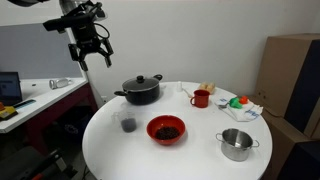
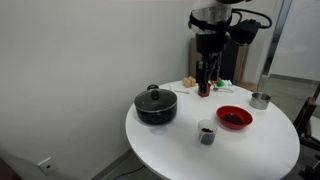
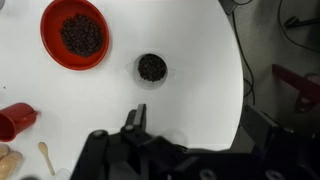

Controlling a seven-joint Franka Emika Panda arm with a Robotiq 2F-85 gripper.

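Observation:
My gripper stands open high above the left edge of the round white table, with nothing between its fingers. In the wrist view a clear cup of dark beans stands upright on the table, apart from the gripper. The same cup shows at the table's left in exterior view 1. Beside it sits a red bowl, which holds more dark beans. A black lidded pot is behind them, and a steel pot stands at the right. Farther back is a red mug.
Bread-like pieces and a cloth with red and green items lie at the back right. A wooden spoon rests near the mug. Cardboard boxes stand beyond the table. The front middle of the tabletop is clear.

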